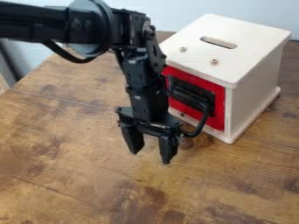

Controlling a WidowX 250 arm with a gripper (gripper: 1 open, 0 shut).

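Observation:
A black robot arm reaches in from the upper left, its gripper (149, 147) pointing down above the wooden table, just in front of a pale wooden box (247, 98). The two fingers stand apart with nothing visible between them. The box has a slot in its top and a red front panel (216, 122), partly hidden behind the arm.
The brown wooden table (82, 175) is bare on the left and in the foreground. A pale wall shows behind the table's back edge.

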